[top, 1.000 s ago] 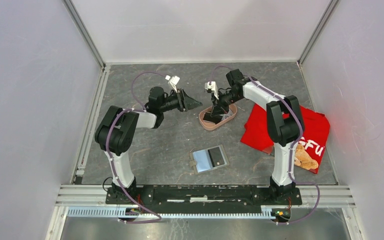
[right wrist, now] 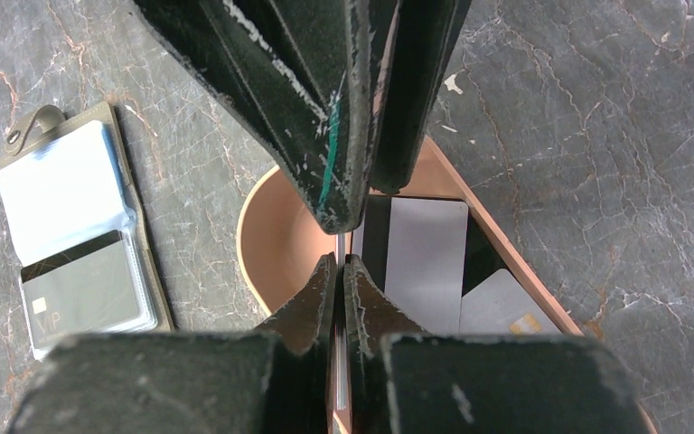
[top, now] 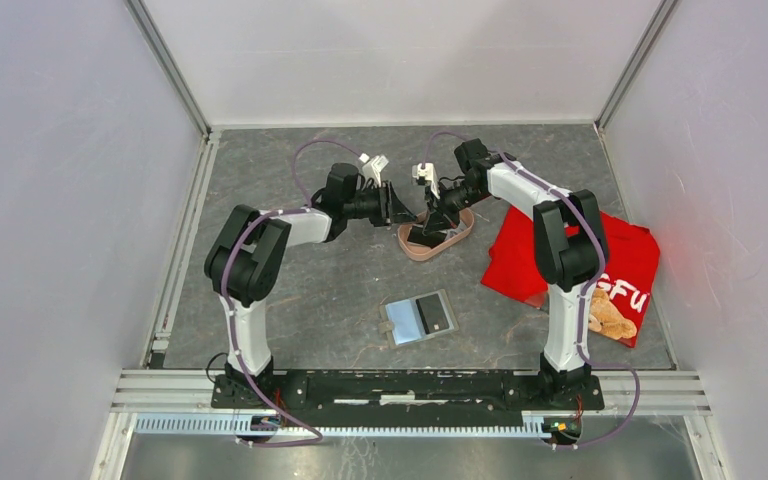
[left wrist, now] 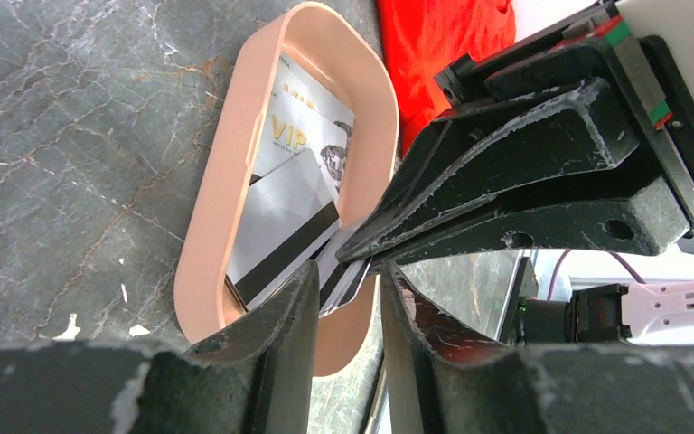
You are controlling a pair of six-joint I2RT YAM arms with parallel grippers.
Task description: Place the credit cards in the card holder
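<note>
In the right wrist view my right gripper is shut on a thin card [right wrist: 342,240], seen edge-on above the oval pink tray. The left wrist view shows the held card [left wrist: 351,287] as white with a black stripe. My left gripper is open, its two fingers on either side of that card's lower end with gaps visible. More cards [left wrist: 287,221] lie in the tray [top: 418,254], some marked VIP. On the table near the robot, the card holder [top: 419,317] lies spread flat, a card [right wrist: 90,289] visible in one clear pocket.
A red cloth bag [top: 520,262] with white lettering and a bear print covers the table's right side. Bare grey table surrounds the tray and the card holder. Over the tray, both grippers are very near each other.
My left gripper has moved right, from left of the tray to the right gripper's fingertips. The right arm has shifted only slightly. Tray and card holder have stayed put.
</note>
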